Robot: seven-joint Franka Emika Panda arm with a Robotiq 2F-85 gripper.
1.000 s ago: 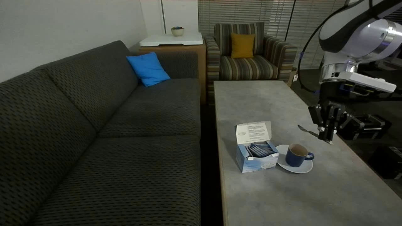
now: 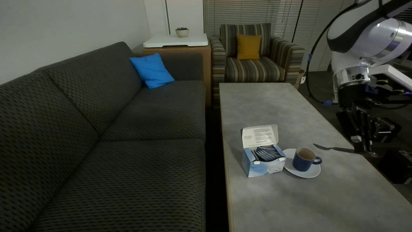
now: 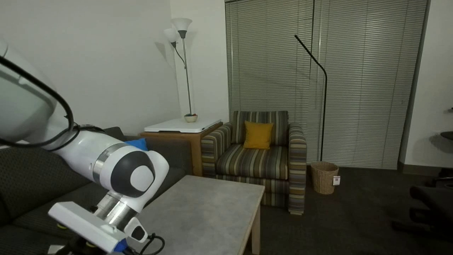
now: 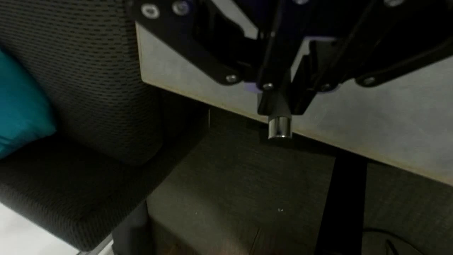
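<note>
A slim utensil with a metal head and a dark handle (image 2: 341, 149) is held by its handle in my gripper (image 2: 362, 147), which is shut on it. Its head points left across the table; its exact kind is hard to tell. In the wrist view the handle's shiny metal end (image 4: 280, 127) pokes out past the fingers (image 4: 265, 104). A blue cup (image 2: 302, 160) stands upright on a white saucer (image 2: 307, 173), to the left of and nearer the camera than the gripper. Beside the saucer is an open light blue box (image 2: 262, 169) filled with several sachets.
The grey table (image 2: 266, 104) is bare at its far end and its near end. A dark sofa (image 2: 154, 166) runs along its left side. A striped armchair (image 2: 253, 67) stands beyond it, with a wicker basket (image 3: 324, 178) nearby.
My gripper has moved to the right with the utensil in it and the wrist has turned, so the utensil lies closer to level. The cup, saucer and box have stayed put.
</note>
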